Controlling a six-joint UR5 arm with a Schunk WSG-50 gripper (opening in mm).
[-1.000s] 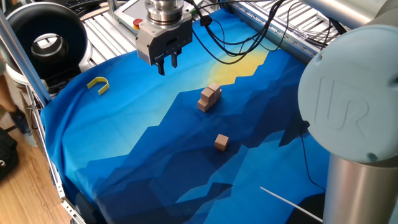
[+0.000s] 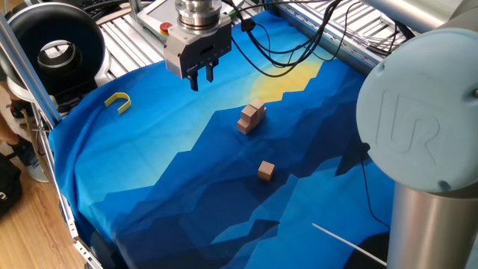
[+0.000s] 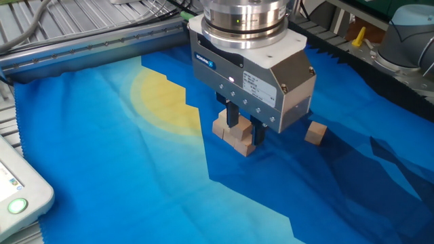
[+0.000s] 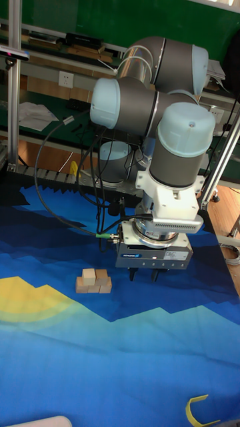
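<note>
Small wooden cubes are gathered in a two-level stack (image 2: 251, 117) on the blue cloth, also seen in the third view as a stack (image 4: 94, 281) left of the gripper. A single loose cube (image 2: 266, 171) sits apart from it, and the second view shows this cube (image 3: 316, 133) to the right. My gripper (image 2: 202, 81) hangs above the cloth, away from the stack, its two dark fingers apart with nothing between them. In the second view the gripper (image 3: 245, 124) overlaps the stack and partly hides it. The loose cube does not show in the third view.
A yellow curved piece (image 2: 118, 101) lies near the cloth's edge. Dark cables (image 2: 302, 48) hang beside the gripper. A teach pendant (image 3: 20, 193) stands at the side in the second view. Much of the patterned cloth (image 2: 172, 134) is bare.
</note>
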